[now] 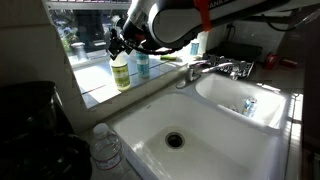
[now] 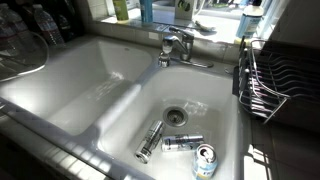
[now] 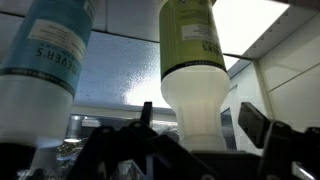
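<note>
A bottle with a yellow-green label [image 1: 121, 73] stands on the windowsill, beside a blue-labelled bottle [image 1: 143, 65]. My gripper [image 1: 121, 44] is at the top of the yellow-green one. From the wrist view, that bottle's pale top [image 3: 198, 98] lies between the spread fingers of my gripper, with a gap visible on both sides. The blue bottle [image 3: 42, 65] is left of the fingers, outside them. Both bottles also show at the top of exterior view 2, the yellow-green one [image 2: 121, 10] on the left.
Below the sill is a white double sink [image 1: 160, 112] with a faucet [image 2: 178, 46]. Three cans, one of them upright [image 2: 205, 161], are in one basin. A clear plastic bottle [image 1: 105, 148] stands near the other basin, and a dish rack [image 2: 275, 80] sits at the side.
</note>
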